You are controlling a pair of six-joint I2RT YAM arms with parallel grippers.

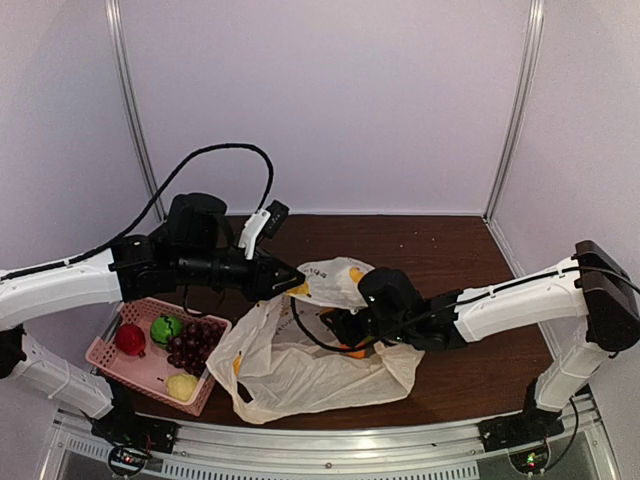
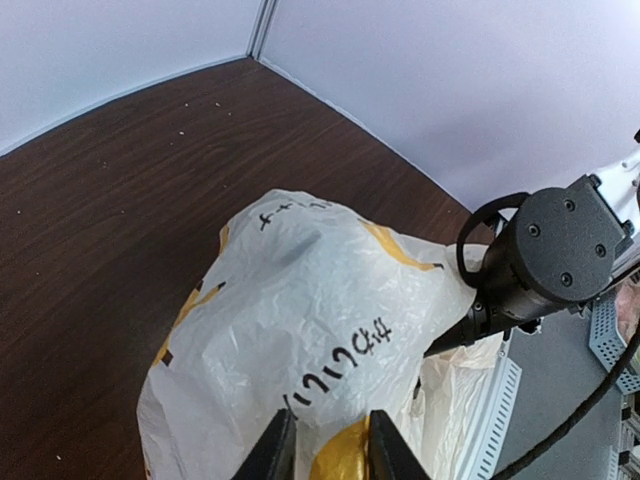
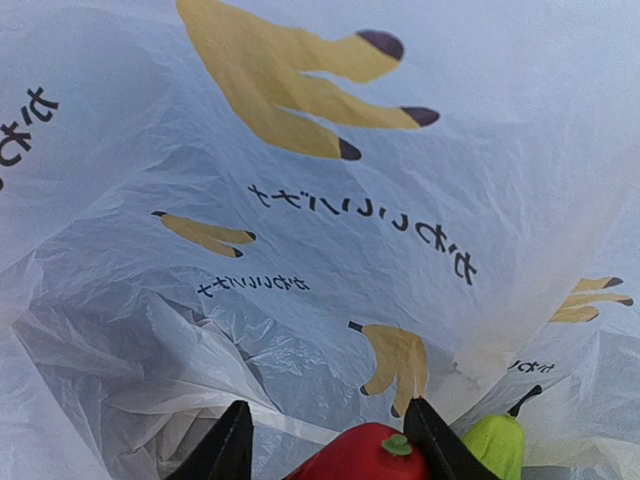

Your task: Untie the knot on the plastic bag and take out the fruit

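Observation:
Propped open on the table, the white plastic bag point(image 1: 310, 385) has banana prints on it. My left gripper is at the bag's raised edge, its fingers parted. A yellow patch point(image 2: 342, 456) shows between and below them; I cannot tell whether it is print or fruit. Reaching into the bag, my right gripper is shut on a red fruit point(image 3: 362, 454) with a green top. A green pear-shaped fruit point(image 3: 497, 444) lies beside it in the bag. In the top view the right fingers are largely hidden by the arm, near an orange fruit point(image 1: 354, 353).
Left of the bag stands a pink basket point(image 1: 128, 368) holding a red fruit point(image 1: 130, 339), a small watermelon point(image 1: 165, 329), dark grapes point(image 1: 197, 346) and a pale yellow fruit point(image 1: 181, 387). Bare table lies behind the bag and at the right.

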